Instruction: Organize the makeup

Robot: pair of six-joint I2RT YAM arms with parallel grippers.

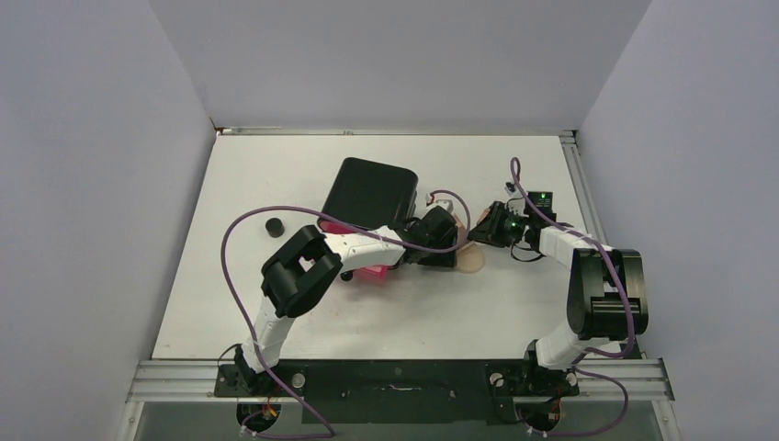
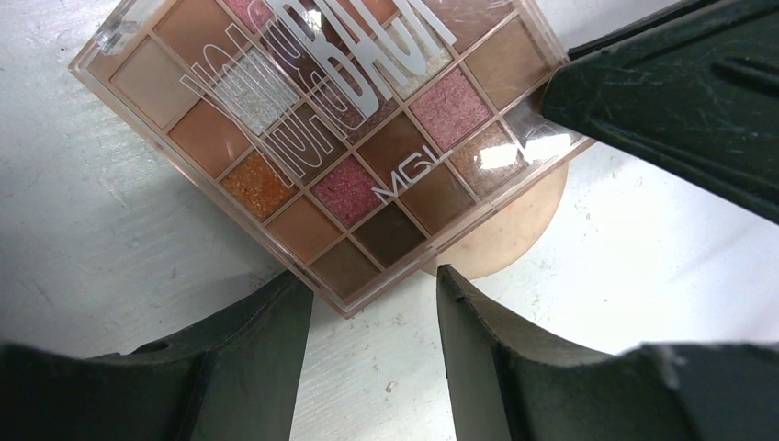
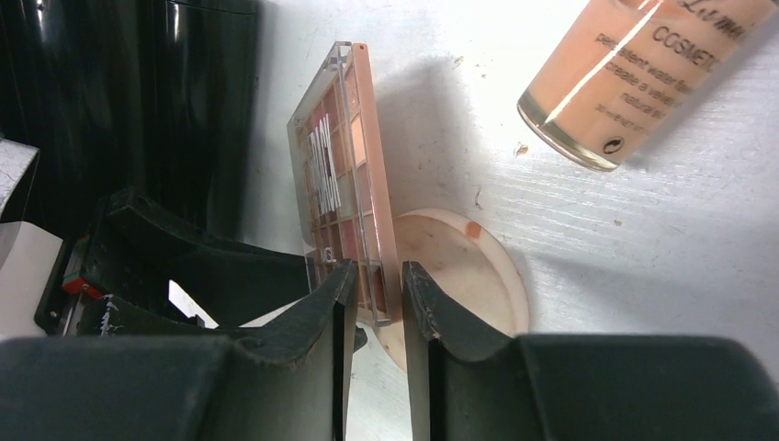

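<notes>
The clear-lidded eyeshadow palette [image 2: 358,156] is tilted on edge above a round beige compact [image 3: 459,276]. My right gripper is shut on the palette's edge in the right wrist view. My left gripper has its fingers on either side of the palette's lower corner in the left wrist view; whether they grip it is unclear. The two grippers meet right of the black case [image 1: 367,191] in the top view.
A peach cosmetic bottle [image 3: 625,83] lies beside the palette. A pink item [image 1: 372,274] is partly under the left arm, and a small dark round item [image 1: 274,227] sits at left. The table's left and front are mostly clear.
</notes>
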